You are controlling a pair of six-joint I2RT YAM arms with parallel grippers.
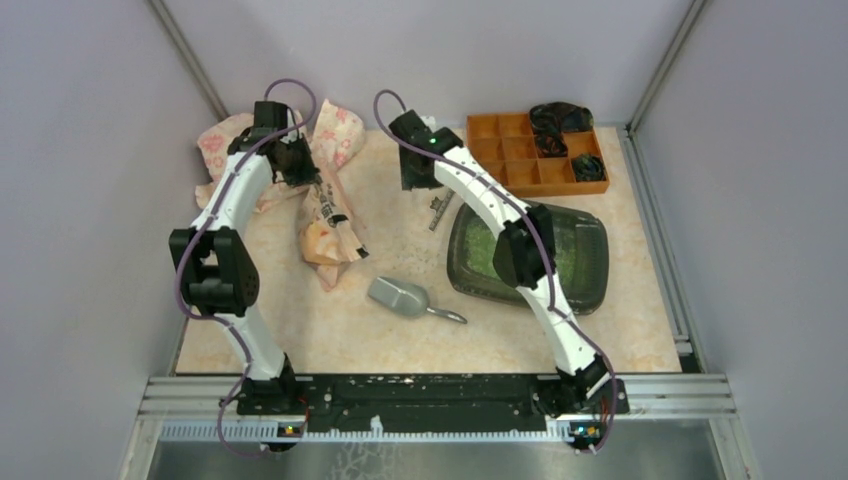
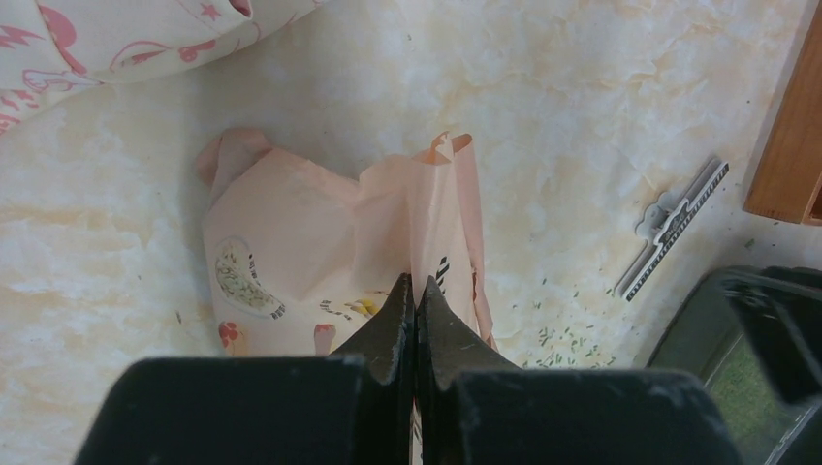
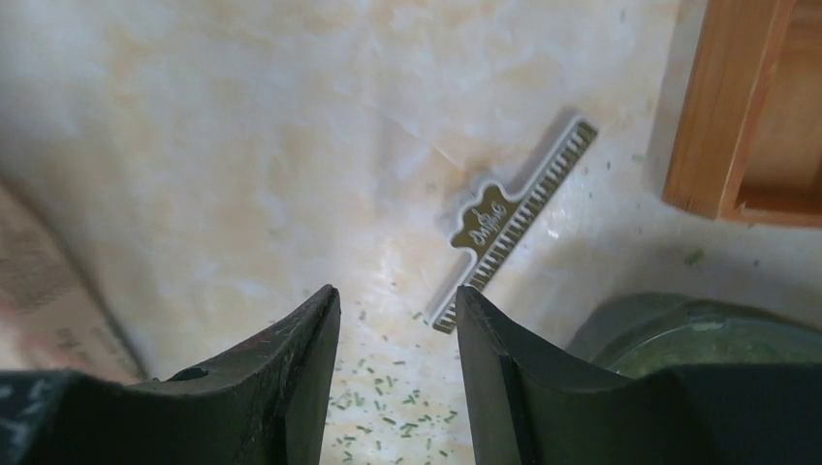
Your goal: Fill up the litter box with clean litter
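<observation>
A pink paper litter bag point(image 1: 325, 225) lies on the left of the table. My left gripper is shut on the creased fold at its top. The dark green litter box point(image 1: 595, 285) stands at the right, with green granules in it, partly covered by my right arm. Left of the box, my right gripper hangs open above the table, nothing between its fingers. A long bag clip point(image 3: 514, 223) with a printed piano-key pattern lies on the table just beyond the fingertips. A grey scoop point(image 1: 405, 297) rests in the front middle.
A wooden compartment organizer point(image 1: 500, 150) holding black bundles sits at the back right, close to the box. Pink-patterned pillows point(image 1: 338, 132) are at the back left. Green crumbs are scattered left of the box. The front table strip is otherwise clear.
</observation>
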